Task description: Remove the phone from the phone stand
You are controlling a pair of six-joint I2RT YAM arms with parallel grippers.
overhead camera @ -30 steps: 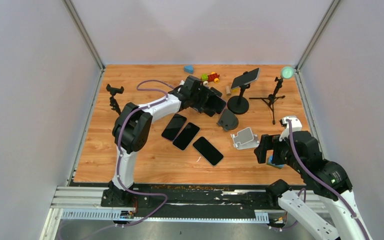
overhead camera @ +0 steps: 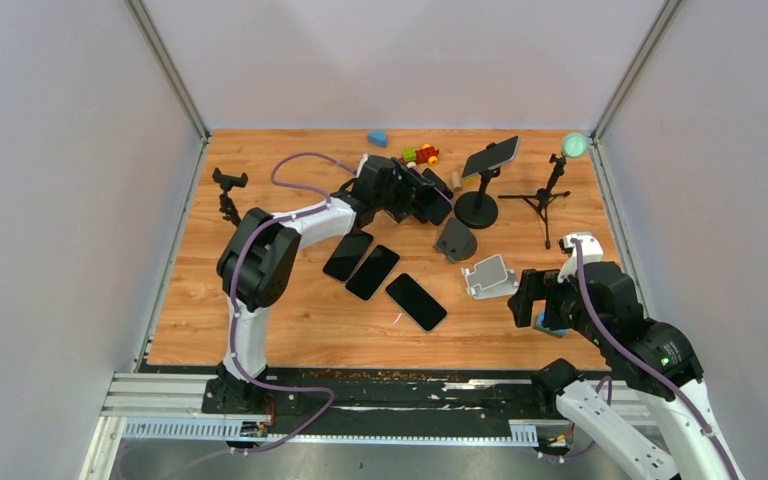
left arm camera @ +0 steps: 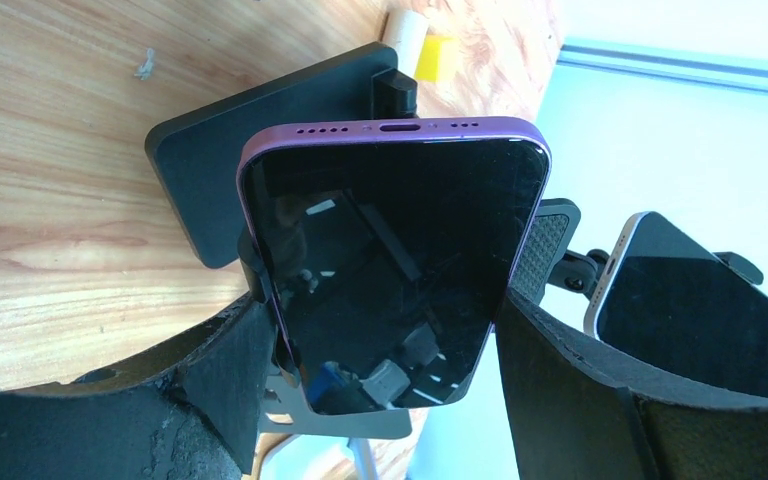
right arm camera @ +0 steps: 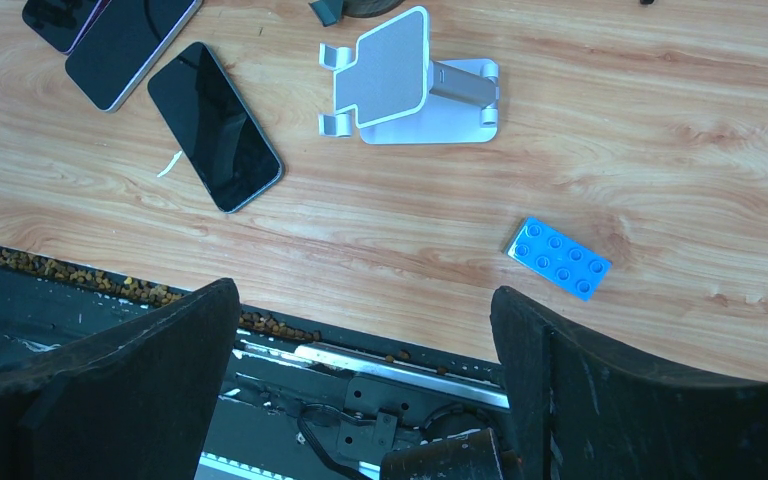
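Note:
Both sides of a purple-edged phone point(left arm camera: 395, 250) are clasped by my left gripper, its dark screen facing the wrist camera. Behind the phone are parts of a black phone stand: its flat base point(left arm camera: 225, 170) and a textured pad point(left arm camera: 545, 245). Most of that stand is hidden, and I cannot tell whether the phone still touches it. From above, the left gripper point(overhead camera: 400, 190) is at the back middle of the table. Out at the front right, my right gripper is open and empty.
Another phone point(overhead camera: 492, 157) rests on a tall round-based stand point(overhead camera: 476, 208). Several phones, including one front phone point(overhead camera: 416, 302), lie flat. A grey stand point(overhead camera: 455, 240) and a silver stand point(overhead camera: 490, 277) are empty. A blue brick point(right arm camera: 558, 258) lies near the right gripper.
The left gripper and arm have shifted slightly to the left, and the phone's visible part has moved a little toward the back. The right arm is still.

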